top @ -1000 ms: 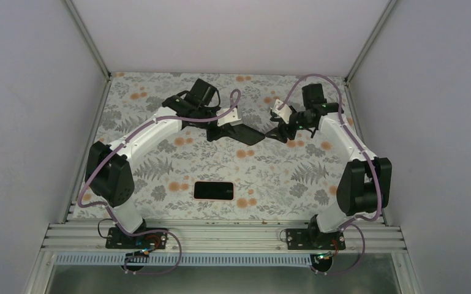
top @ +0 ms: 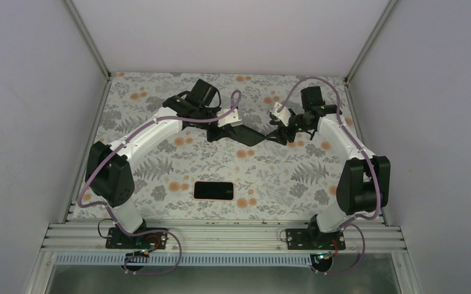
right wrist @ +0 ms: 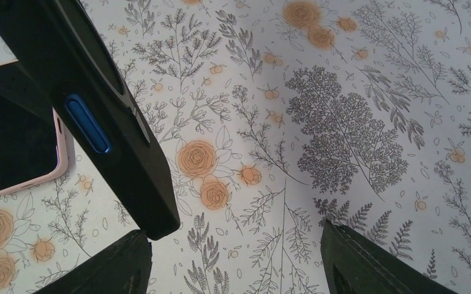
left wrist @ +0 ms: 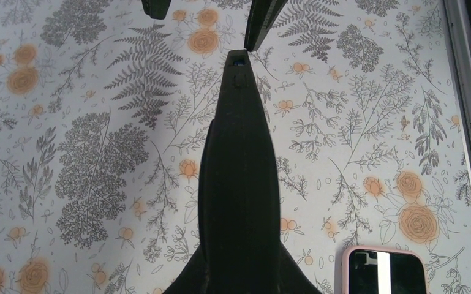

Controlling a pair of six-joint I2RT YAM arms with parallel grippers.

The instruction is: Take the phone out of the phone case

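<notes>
A black phone case (top: 249, 135) is held up over the middle of the table, tilted, with my left gripper (top: 225, 130) shut on its left end. In the left wrist view the case (left wrist: 240, 171) stands edge-on between the fingers. A blue strip (right wrist: 88, 124) shows through a slot in its edge in the right wrist view; how much of a phone sits inside is hidden. My right gripper is part open, and the case's corner is close to one of its fingers (right wrist: 130, 269). Whether they touch I cannot tell.
Below, near the table's front, another phone (top: 214, 190) with a pink rim lies screen up, apart from both arms. The rest of the patterned tabletop (top: 288, 187) is clear.
My right gripper has shifted very slightly left and down, closer to the case's corner. The left arm, the case and the pink-rimmed phone have stayed in place.
</notes>
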